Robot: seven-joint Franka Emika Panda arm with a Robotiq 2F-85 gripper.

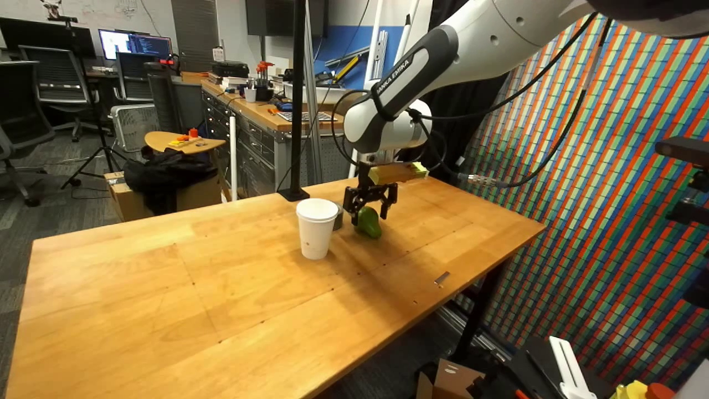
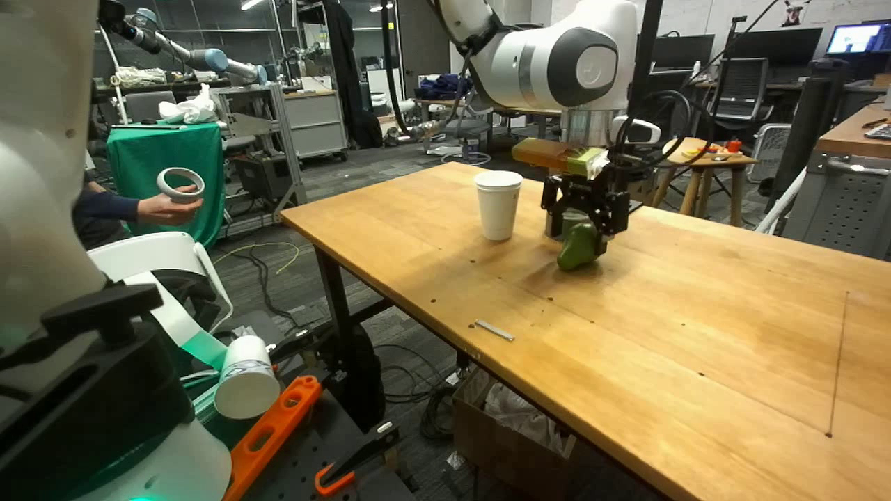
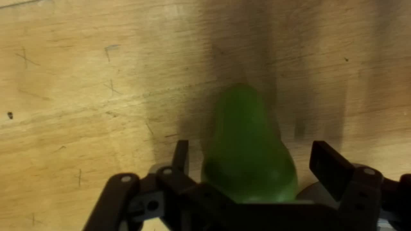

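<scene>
A green pear-shaped object (image 1: 369,225) lies on its side on the wooden table, its narrow end toward the table's near edge in exterior view 1. My gripper (image 1: 369,211) is open and low over it. In the wrist view the green object (image 3: 246,154) sits between the two spread fingers, with a gap showing on either side, and its wide end is partly covered by the gripper body. From the other side, exterior view 2 shows the gripper (image 2: 585,238) right above and behind the green object (image 2: 578,248).
A white paper cup (image 1: 316,229) stands upright close by, with a grey round item (image 1: 338,218) partly hidden behind it. A small metal strip (image 2: 494,330) lies near the table edge. A black post (image 1: 296,106) rises at the far edge. Much of the tabletop is bare.
</scene>
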